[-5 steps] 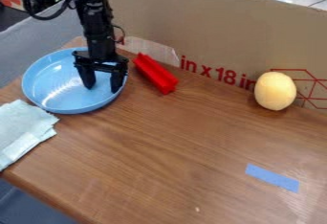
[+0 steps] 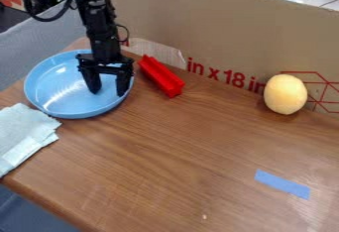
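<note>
My gripper (image 2: 106,75) hangs low over the right part of a light blue plate (image 2: 54,85) at the upper left of the table, its black fingers down at or inside the plate. It is open; whether anything lies between the fingers is hidden. A red elongated object (image 2: 162,76) lies just right of the plate. A pale yellow egg-shaped object (image 2: 284,94) rests farther right, in front of the cardboard.
A light cloth (image 2: 23,137) lies at the left table edge. A cardboard wall (image 2: 239,28) runs along the back. A strip of blue tape (image 2: 282,184) is at the front right. The middle and front of the table (image 2: 172,167) are clear.
</note>
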